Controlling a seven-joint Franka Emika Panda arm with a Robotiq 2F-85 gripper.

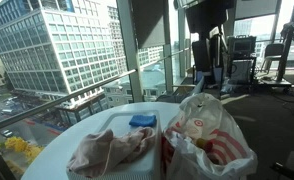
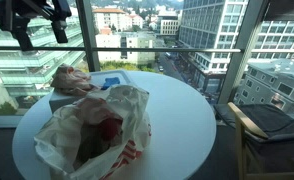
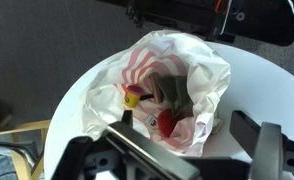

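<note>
A crumpled white plastic bag with red print (image 1: 232,150) stands on a round white table (image 2: 177,150), its mouth facing up. Inside, the wrist view shows a yellow item with a purple top (image 3: 134,96), a red object (image 3: 167,123) and something dark green (image 3: 168,88). Beside the bag is a white tray or basket (image 1: 115,120) holding a pinkish cloth (image 1: 107,150) and a blue item (image 1: 143,121). My gripper (image 2: 43,40) hangs above the table with its fingers apart, nothing visible between them. In the wrist view its dark fingers (image 3: 270,150) frame the bag's lower edge.
A wooden chair with a dark seat (image 2: 272,122) stands beside the table. Tall windows with a railing (image 2: 167,50) run close behind it. The tabletop has bare room around the bag. More dark equipment (image 1: 243,50) stands farther back on the floor.
</note>
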